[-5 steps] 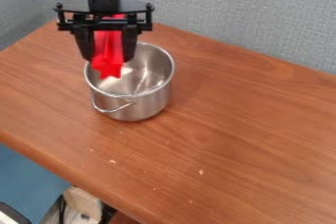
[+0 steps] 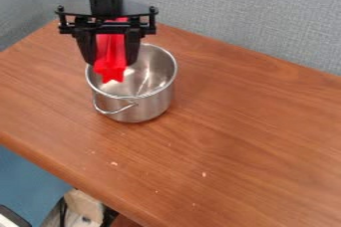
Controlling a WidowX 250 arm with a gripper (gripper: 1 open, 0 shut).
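My black gripper [image 2: 110,42] is shut on a red object [image 2: 112,64], holding it over the mouth of a steel pot [image 2: 150,102] with a wire handle. The object's lower end overlaps the pot's interior in this view; whether it touches the pot I cannot tell. Its top is partly hidden behind the gripper.
The wooden table [image 2: 240,151] is bare to the right and in front of the pot. A grey wall [image 2: 253,12] stands behind it. Below the table's near-left edge are a blue surface [image 2: 34,176] and some partly visible items.
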